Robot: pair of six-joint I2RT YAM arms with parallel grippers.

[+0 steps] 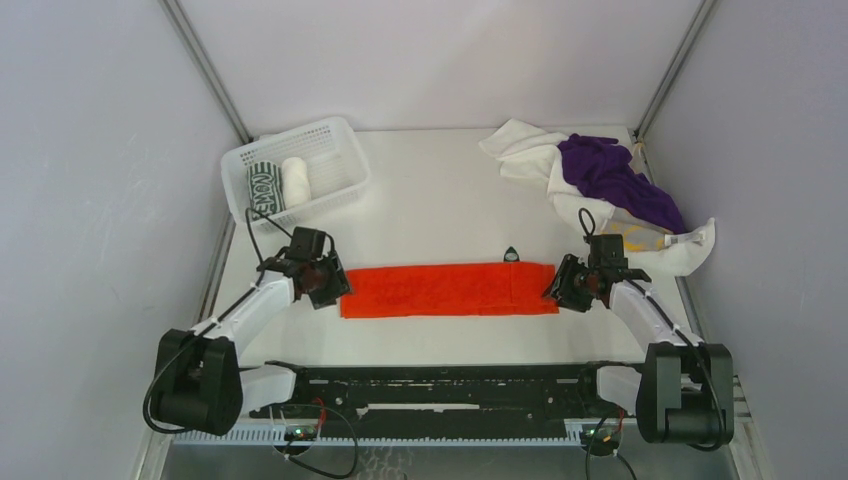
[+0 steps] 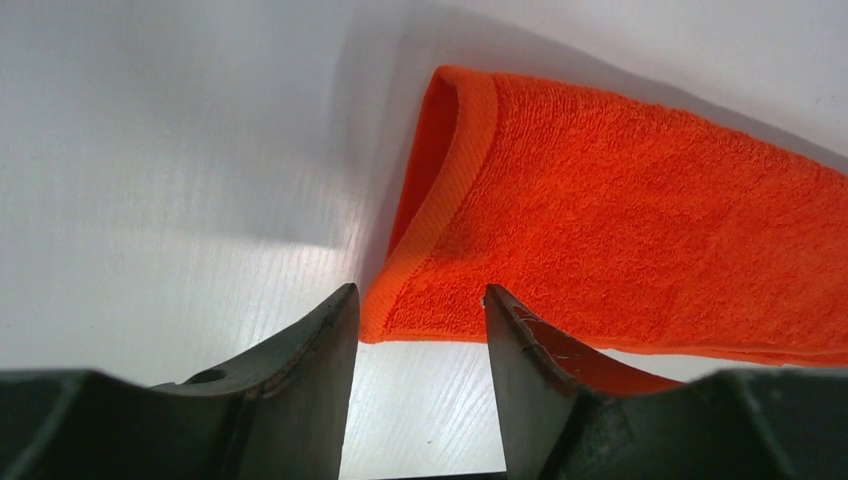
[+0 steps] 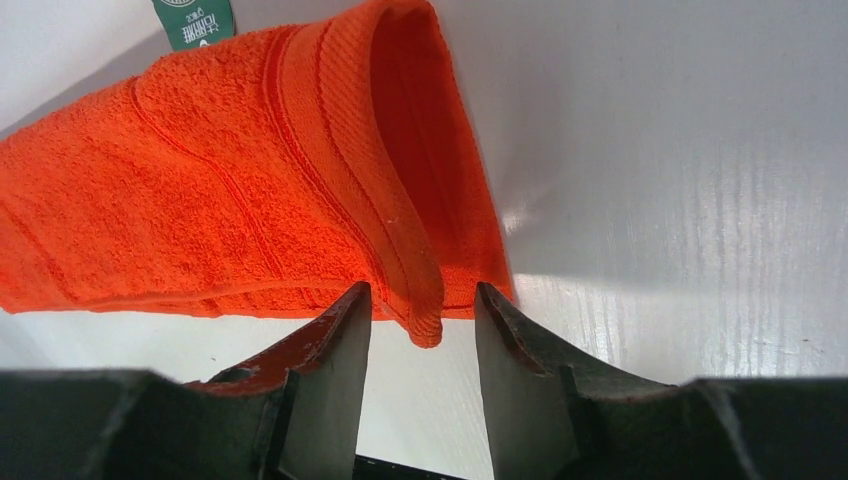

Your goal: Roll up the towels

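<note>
An orange-red towel (image 1: 440, 290) lies on the white table as a long narrow folded strip. Over its left end my left gripper stands part open, the towel's near left corner showing between its fingertips but not clamped. At the right end, my right gripper is open. A raised corner of the top layer shows in the gap between its fingertips, with the lower layer flat beneath. A green tag (image 3: 195, 20) pokes out from the towel's far edge in the right wrist view.
Upper left, a white basket (image 1: 335, 150) holds a green-striped roll (image 1: 265, 188) and a white roll (image 1: 295, 182). Loose white towels and a purple towel (image 1: 610, 175) are heaped at the upper right. The table's middle beyond the strip is clear.
</note>
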